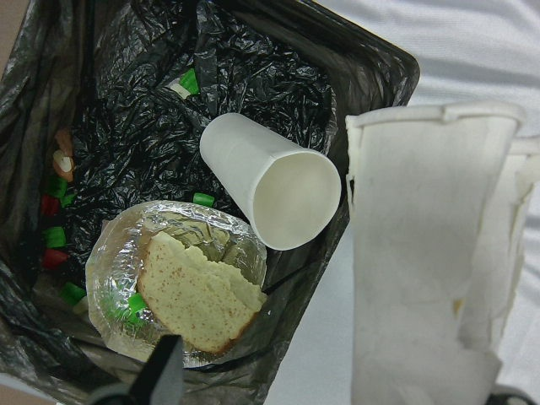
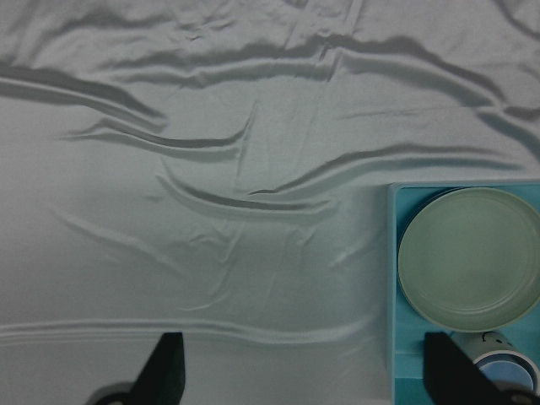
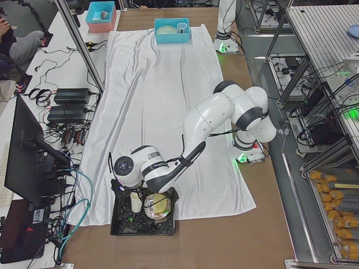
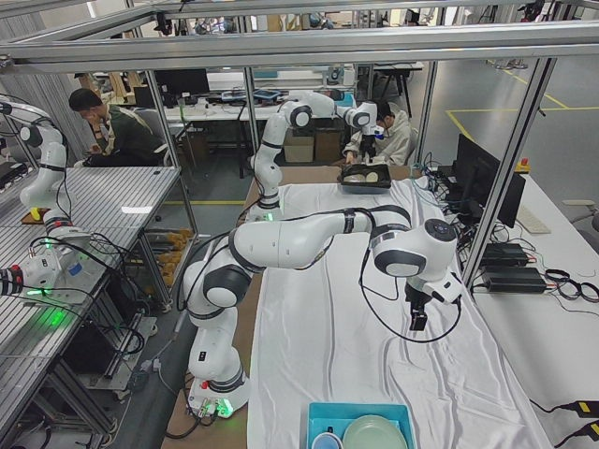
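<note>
In the left wrist view, a black-lined bin (image 1: pixel 59 337) holds a white paper cup (image 1: pixel 245 169), bread (image 1: pixel 194 295) on crinkled clear plastic and small coloured bits. A large, torn white paper cup (image 1: pixel 422 253) fills the right side, close to my left gripper, hiding much of one finger; whether it is gripped is unclear. My right gripper is open and empty above the white cloth, beside a blue tub (image 2: pixel 392 253) with a pale green plate (image 2: pixel 468 257) and a cup (image 2: pixel 502 371).
The middle of the cloth (image 3: pixel 162 84) is clear. A monitor (image 3: pixel 22 157), cables and electronics crowd the side desk. Metal frame posts and another bench with arms stand around the work table.
</note>
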